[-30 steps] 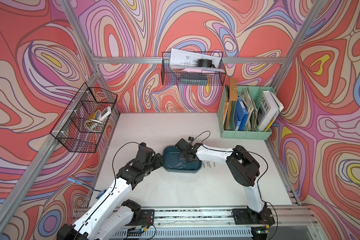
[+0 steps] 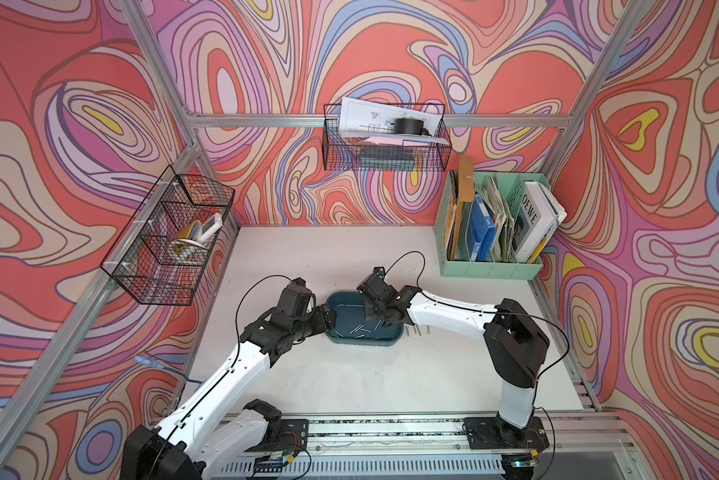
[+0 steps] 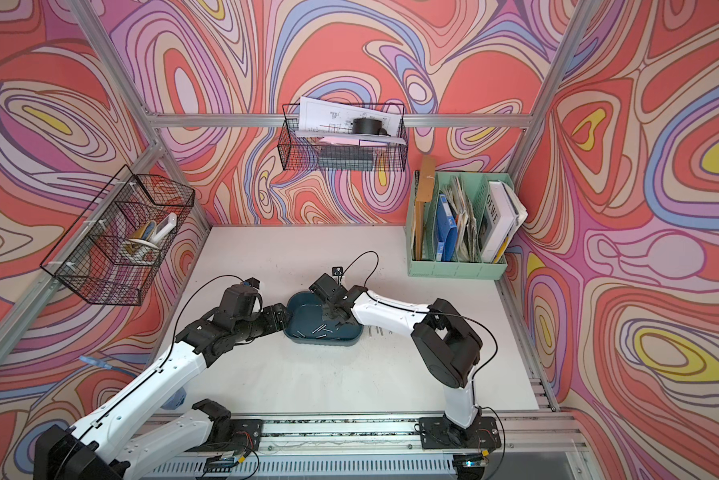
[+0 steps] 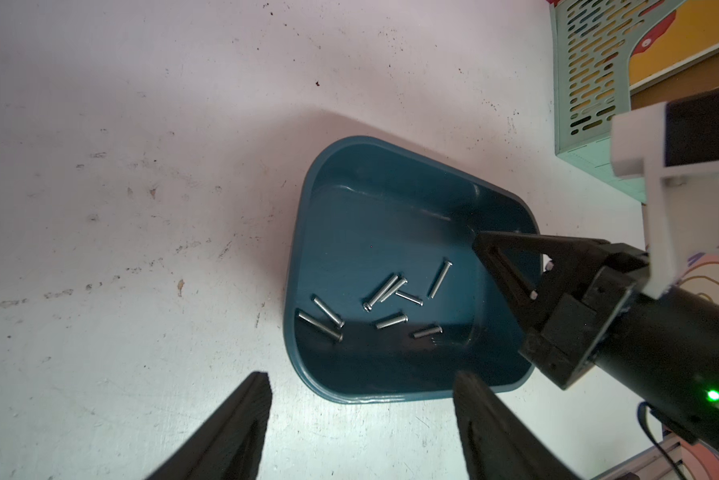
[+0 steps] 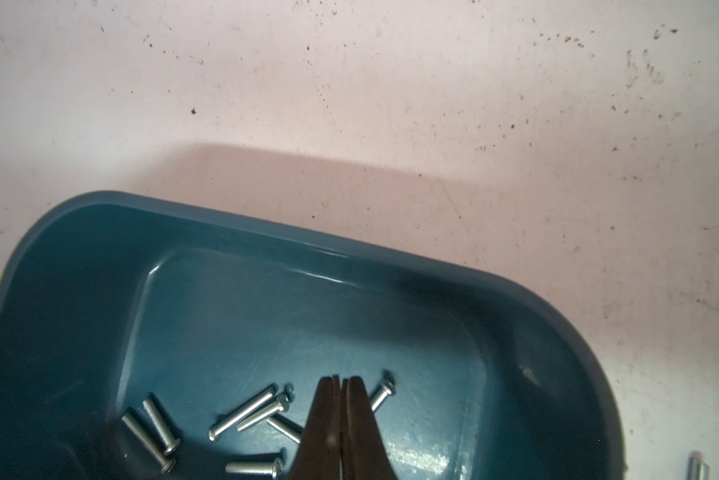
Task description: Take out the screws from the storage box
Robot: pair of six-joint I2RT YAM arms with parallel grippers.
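Note:
The dark blue storage box (image 4: 375, 397) stands mid-table, with several silver screws lying loose on its floor; one screw (image 4: 440, 279) rests apart from the cluster. My right gripper is over the box, its fingertips pressed together with nothing between them. In the right wrist view a screw (image 5: 383, 393) shows just right of those fingers, outside them and partly hidden. At the box's left side my left gripper stands open and empty, its two fingers wide apart. Outside the box, several screws (image 2: 417, 329) lie on the table to its right.
A green file holder (image 2: 487, 269) full of folders and books occupies the back right corner. Wire baskets (image 2: 387, 160) hang above the table. Bare white tabletop (image 2: 359, 380) lies in front of the box and behind it.
My right gripper has closed its fingers in the storage box and missed the screw. The right arm has moved a little to the right and its elbow outward. My left gripper has moved slightly right and back, closer to the box. The box appears not to have shifted.

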